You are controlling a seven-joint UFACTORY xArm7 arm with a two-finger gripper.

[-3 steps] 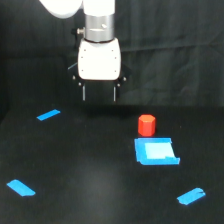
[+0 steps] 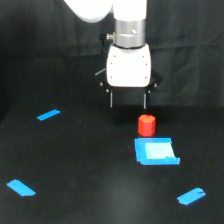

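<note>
A red block (image 2: 147,126) with an angular, hexagon-like outline rests on the black table, right of centre. Just in front of it lies a flat white patch edged in blue (image 2: 155,151). My gripper (image 2: 128,99) hangs from the white arm above the table, up and to the left of the block in the picture. Its two thin dark fingers stand apart, with nothing seen between them. They do not touch the block.
Blue tape strips mark the table at the left back (image 2: 49,115), the front left (image 2: 21,188) and the front right (image 2: 191,196). Dark cloth hangs behind. The front and left of the table are clear.
My arm and gripper have moved to the right, closer to the red block. The gripper remains open. The block and the blue-edged patch are where they were.
</note>
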